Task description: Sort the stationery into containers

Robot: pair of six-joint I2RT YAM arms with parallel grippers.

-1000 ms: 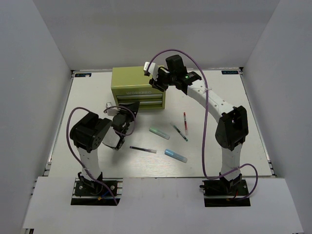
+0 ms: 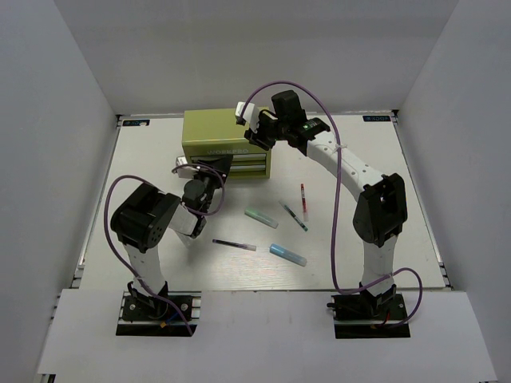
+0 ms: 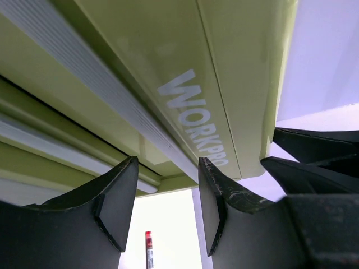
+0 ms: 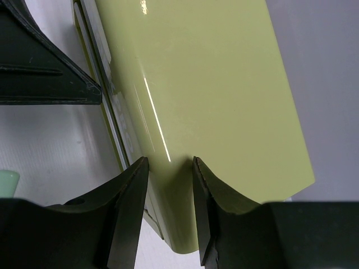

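A green two-drawer box [image 2: 211, 126] marked WORKPRO stands at the back, both drawers apparently shut. My left gripper [image 2: 227, 163] is at its front, left of centre. In the left wrist view, the parted fingertips of my left gripper point at the drawer front [image 3: 120, 98], holding nothing. At the box's right front corner is my right gripper [image 2: 254, 144]. Its fingers [image 4: 130, 188] stand apart over the lid edge; contact is unclear. On the table lie a red pen [image 2: 303, 198], a dark green pen [image 2: 295, 217], a pale green stick [image 2: 261, 218], a blue stick [image 2: 287, 254] and a black pen [image 2: 234, 245].
White table [image 2: 359, 247] lies clear on the right and in front of the stationery. Grey walls [image 2: 455, 144] rise on both sides and behind. Purple cables loop along both arms.
The left gripper has moved up the picture and slightly right, closer to the box front. The right arm, the box and the stationery look unchanged.
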